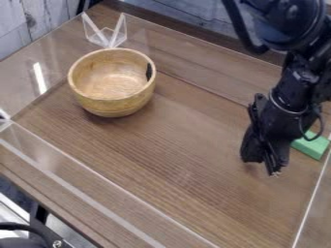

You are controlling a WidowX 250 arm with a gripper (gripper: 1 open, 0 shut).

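Observation:
My black gripper [258,155] hangs low over the wooden table on the right side, fingertips pointing down at the tabletop. It looks shut, with nothing visible between its fingers. Just to its right, partly hidden behind it, lies a green block [311,146].
A wooden bowl [111,97] stands at the upper left of the table [130,184], with a clear plastic piece [106,34] behind it. The middle and front of the table are clear.

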